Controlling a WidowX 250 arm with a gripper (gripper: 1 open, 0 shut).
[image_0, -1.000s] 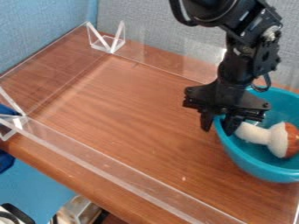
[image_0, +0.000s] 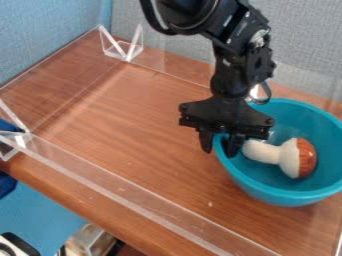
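Note:
My black gripper (image_0: 219, 138) reaches down from the top over the left rim of a teal bowl (image_0: 307, 188), its fingers low at that rim. Just right of the fingers, a toy mushroom (image_0: 277, 154) with a white stem and an orange-brown cap lies on its side in the bowl. The fingers look shut, but what is between them is hidden by the gripper and the rim.
The wooden tray (image_0: 127, 130) is bare to the left and front of the bowl, with clear walls and white corner braces (image_0: 122, 48) at its edges. A grey backdrop stands behind.
My gripper has moved left, and the bowl with the mushroom in it has shifted left along with it.

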